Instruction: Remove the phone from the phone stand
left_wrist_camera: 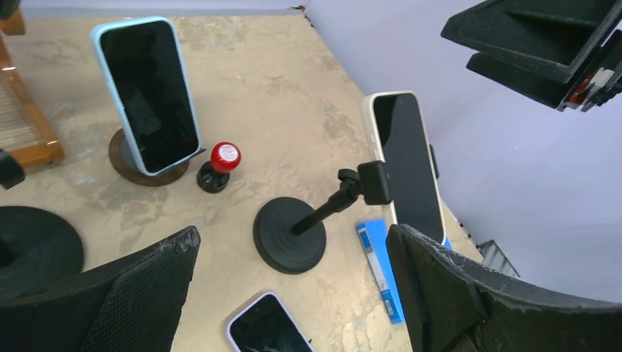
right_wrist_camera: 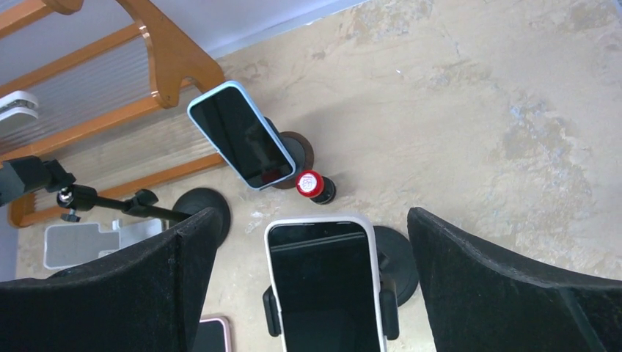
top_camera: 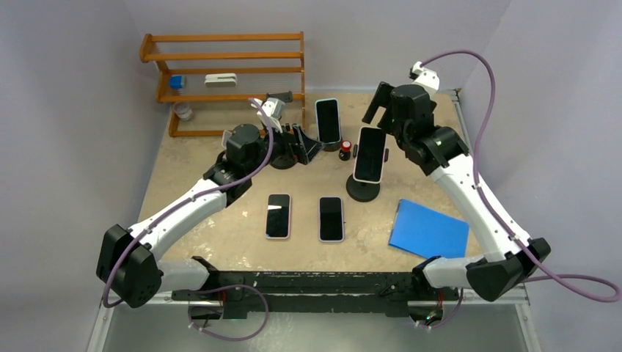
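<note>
A pale-framed phone (top_camera: 370,155) leans upright in the clamp of a black round-based phone stand (top_camera: 362,188). Over the upper end of this phone, my right gripper (top_camera: 377,121) is open. In the right wrist view the phone (right_wrist_camera: 323,286) shows between and below the spread fingers, with no contact visible. My left gripper (top_camera: 311,148) is open as well, left of the phone and apart from it. Between its fingers in the left wrist view, the table, the stand's base (left_wrist_camera: 290,235) and a flat-lying phone appear. A light-blue phone (top_camera: 328,121) rests on another stand behind.
Two phones, one at left (top_camera: 278,217) and one at centre (top_camera: 331,219), lie flat in front. A red-knobbed hand stamp (top_camera: 345,147) stands between the two phone-bearing stands. A blue folder (top_camera: 429,229) lies front right. A wooden rack (top_camera: 220,56) occupies the back left.
</note>
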